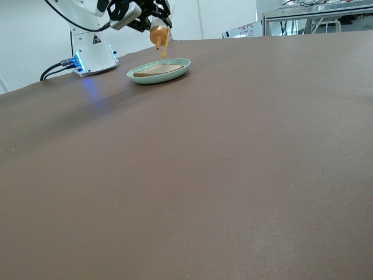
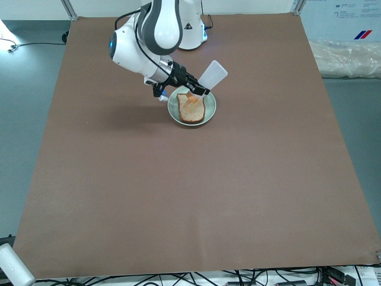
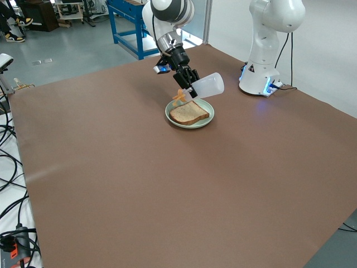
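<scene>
A slice of bread (image 2: 190,112) lies on a pale green plate (image 2: 174,112) near the back of the table, also seen as a plate (image 3: 206,121) in the right view. Above it the black gripper (image 2: 200,89) holds a translucent white bottle (image 2: 212,74), tilted, with an orange nozzle (image 1: 158,36) at its mouth pointing down. Orange strands hang from the nozzle over the bread in the top view. The gripper is shut on the bottle.
The robot's white base (image 3: 257,78) stands at the back edge beside the plate. The rest of the brown table (image 2: 196,190) is bare. Cables run along the table's front edge.
</scene>
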